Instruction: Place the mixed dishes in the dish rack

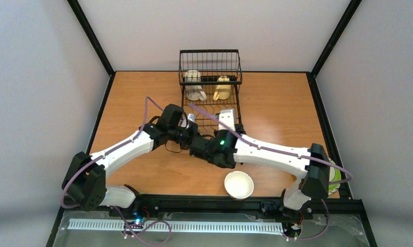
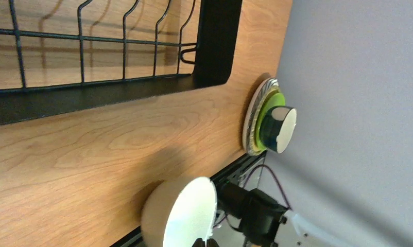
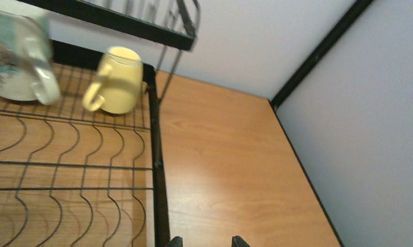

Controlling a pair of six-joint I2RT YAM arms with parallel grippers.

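Observation:
A white bowl (image 1: pixel 239 184) is at the table's front edge, in front of the rack; in the left wrist view the bowl (image 2: pixel 190 216) looks tilted. The black dish rack (image 1: pixel 237 110) stands at the back middle. On it are a pale mug with green and brown markings (image 3: pixel 16 56) at left and a yellow mug (image 3: pixel 117 80) at right. My left gripper is shut, nothing visible between its fingers. My right gripper has its fingertips apart and empty. In the top view both wrists meet over the rack's front, hiding the fingertips.
At the front right, a patterned plate (image 2: pixel 252 123), a green plate (image 2: pixel 269 109) and a dark bowl with white inside (image 2: pixel 279 128) are stacked, mostly covered by my right arm from above. The table right of the rack (image 1: pixel 281 108) is clear.

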